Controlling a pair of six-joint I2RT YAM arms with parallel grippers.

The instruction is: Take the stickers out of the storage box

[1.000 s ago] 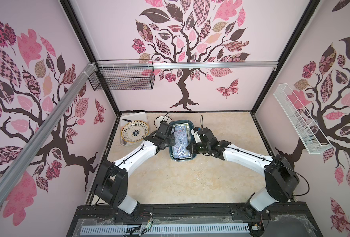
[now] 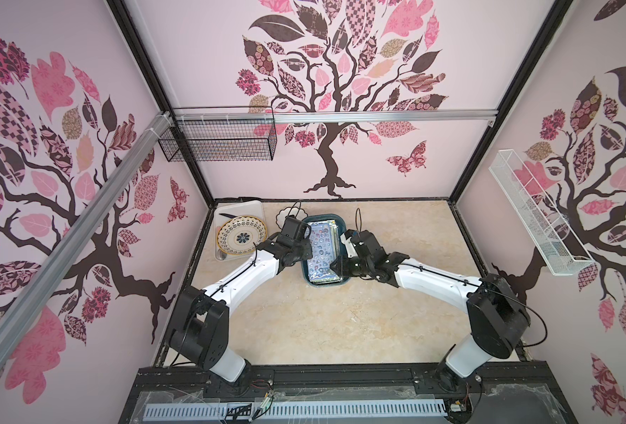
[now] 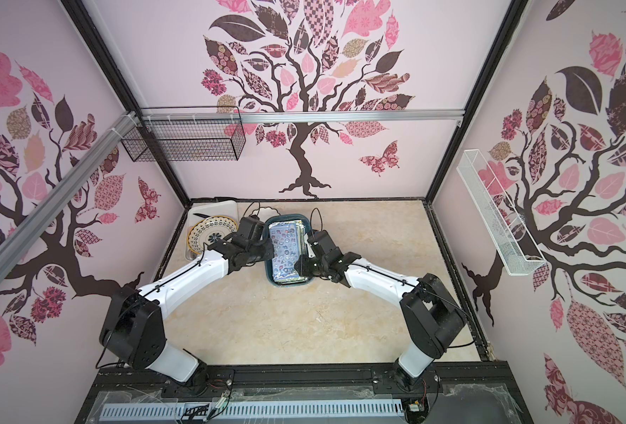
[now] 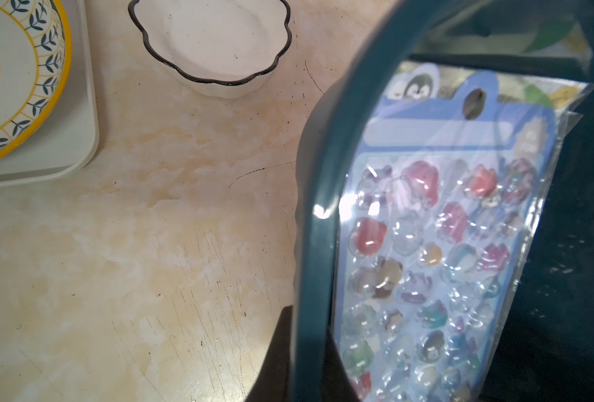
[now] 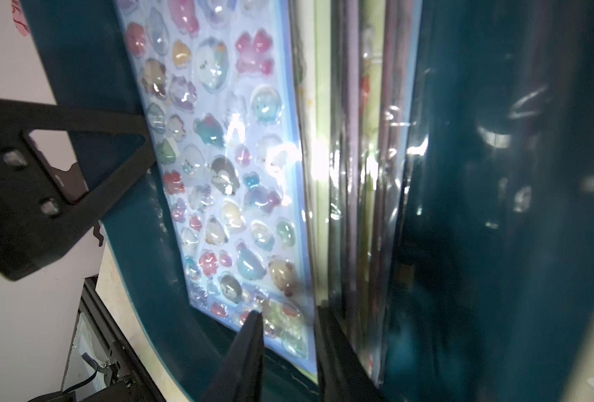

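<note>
A teal storage box [image 2: 316, 282] stands mid-table, holding upright-edged sticker sheets [image 5: 350, 201] and a top sheet of puffy animal stickers [image 4: 424, 281]. My left gripper is shut on the box's left rim, seen between its fingers in the left wrist view. My right gripper is inside the box at the lower end of the sticker sheets, fingers part open around the top sheet's edge; whether they touch it is unclear.
A white tray [image 4: 49, 164] with a patterned plate [image 2: 242, 234] lies at back left, beside a white scalloped bowl [image 4: 210, 40]. Wire baskets [image 2: 217, 137] hang on the walls. The table's front and right are clear.
My right gripper has moved slightly left, further over the box.
</note>
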